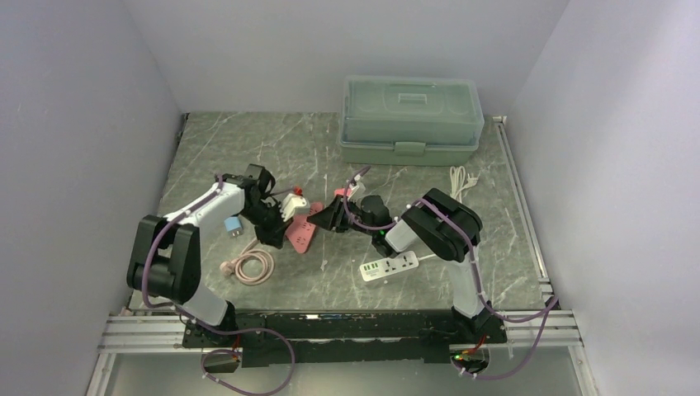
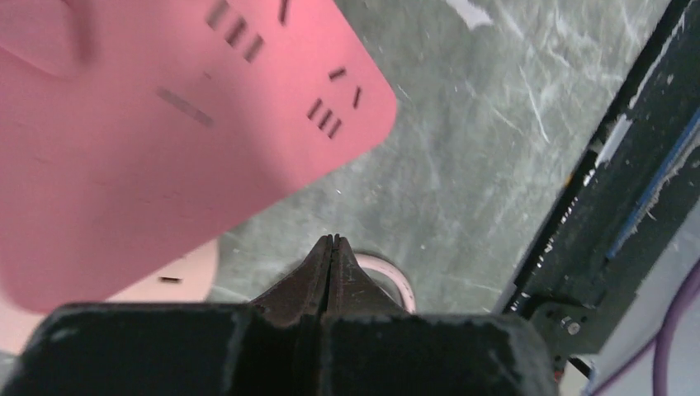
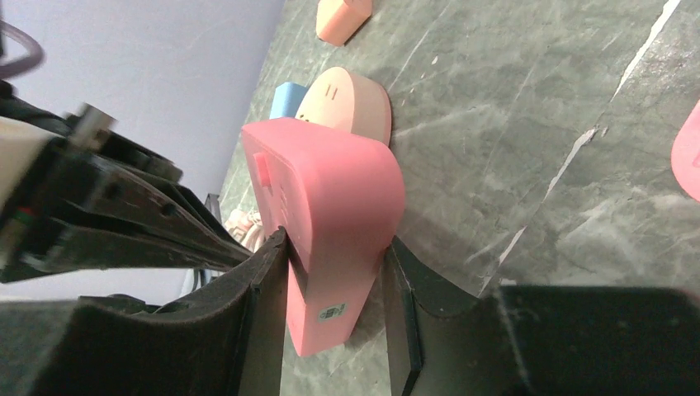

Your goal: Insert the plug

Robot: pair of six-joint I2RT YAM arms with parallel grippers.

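A pink triangular power strip point(image 1: 304, 234) is between the two arms, tilted and raised over the table. My right gripper has its fingers on both sides of the strip's thick edge, shut on it. In the left wrist view the strip's slotted face point(image 2: 272, 115) looms close and partly blurred. My left gripper is shut with nothing between its fingertips, beside the strip's left side. A round beige socket point(image 3: 351, 106) stands left of the strip, partly hidden. Its coiled beige cord point(image 1: 256, 268) ends in a plug point(image 1: 226, 268).
A blue block-shaped plug point(image 1: 234, 226) lies left of the left gripper. A small pink block point(image 3: 342, 21) sits on the table behind the strip. At right lies a white power strip point(image 1: 388, 266); a green toolbox point(image 1: 410, 124) fills the back. Clear table lies at the front centre.
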